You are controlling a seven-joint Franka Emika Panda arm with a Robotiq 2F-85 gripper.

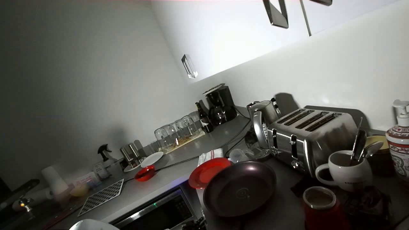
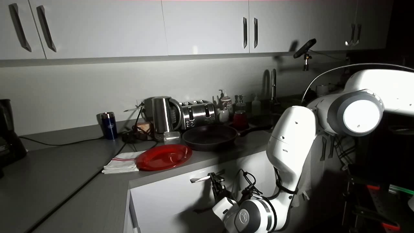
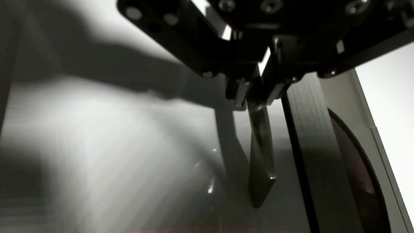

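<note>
In the wrist view, my gripper is shut on a metal handle (image 3: 264,143), whose bar runs down out of the fingers. The handle sits on a smooth, pale cabinet front (image 3: 128,155), and a narrow dark gap separates that front from the counter's edge (image 3: 322,139). In exterior view 2, the gripper (image 2: 211,178) is below the counter, at the bright handle (image 2: 199,179) on the white front (image 2: 167,194). Whether the front stands slightly open I cannot tell. Exterior view 1 catches only a dark bit of the gripper at the bottom edge.
On the counter above are a dark frying pan (image 2: 211,136), a red plate (image 2: 165,157), a folded towel (image 2: 122,162), a kettle (image 2: 162,116) and a toaster (image 2: 198,113). The pan's handle points right. The counter's left part is mostly clear.
</note>
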